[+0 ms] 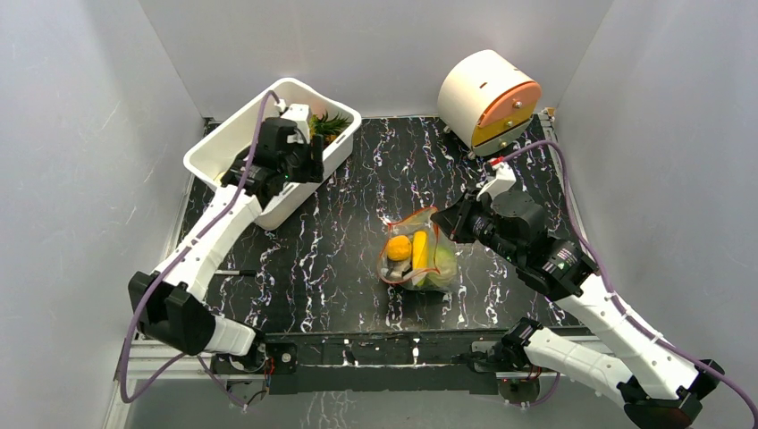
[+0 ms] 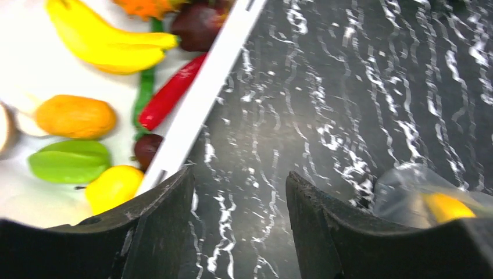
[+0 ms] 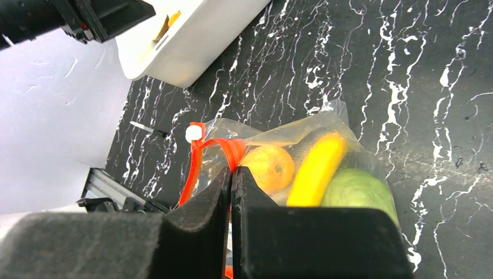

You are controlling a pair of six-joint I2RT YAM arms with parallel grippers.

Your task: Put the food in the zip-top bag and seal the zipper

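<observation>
The zip top bag (image 1: 418, 268) stands on the dark marbled table holding an orange fruit (image 3: 267, 168), a long yellow item (image 3: 314, 174) and a green round item (image 3: 360, 197). My right gripper is shut on the bag's red-edged rim. My left gripper is open, empty, over the right side of the white bin (image 1: 206, 156). In the left wrist view the bin holds bananas (image 2: 110, 43), a red pepper (image 2: 171, 93), an orange oblong item (image 2: 75, 116), a green pepper (image 2: 70, 160) and other food.
A cream rounded container (image 1: 483, 89) with an orange front stands at the back right. A pen-like object (image 3: 148, 129) lies on the left of the table. Walls surround the table. The middle behind the bag is clear.
</observation>
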